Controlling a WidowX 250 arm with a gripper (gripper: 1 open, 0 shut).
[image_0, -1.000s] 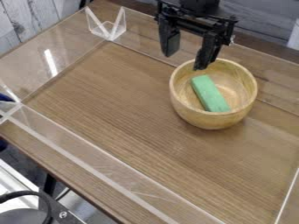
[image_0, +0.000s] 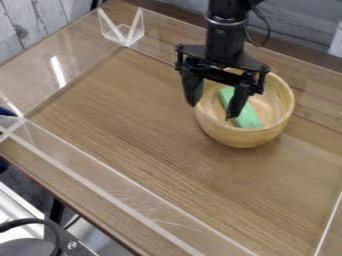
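My black gripper (image_0: 214, 92) hangs from the top centre, open, its two fingers spread over a round wooden bowl (image_0: 265, 130). One finger reaches down by the bowl's left rim, the other is over the inside. A green elongated object (image_0: 246, 116) lies in the bowl, partly hidden behind the gripper.
The wooden tabletop (image_0: 107, 160) is largely clear at left, front and right. A clear plastic piece (image_0: 123, 28) stands at the back left. A black coiled item (image_0: 34, 240) sits at the lower left corner.
My gripper has come down and forward from above the back of the bowl to low over it, now partly covering the green object.
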